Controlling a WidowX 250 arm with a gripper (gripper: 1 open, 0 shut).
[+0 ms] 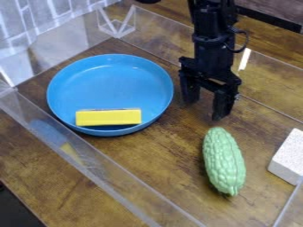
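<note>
My black gripper point(206, 96) hangs low over the wooden table, just right of a blue plate point(110, 78), its two fingers apart and pointing down, with nothing visible between them. A yellow block point(108, 117) lies in the plate toward its front. A green bitter melon point(224, 160) lies on the table in front of the gripper, to the lower right of the plate.
A white block point(290, 155) sits at the right edge. Clear plastic walls point(71, 160) run along the left and front of the work area. Bare wood lies between the plate, the melon and the gripper.
</note>
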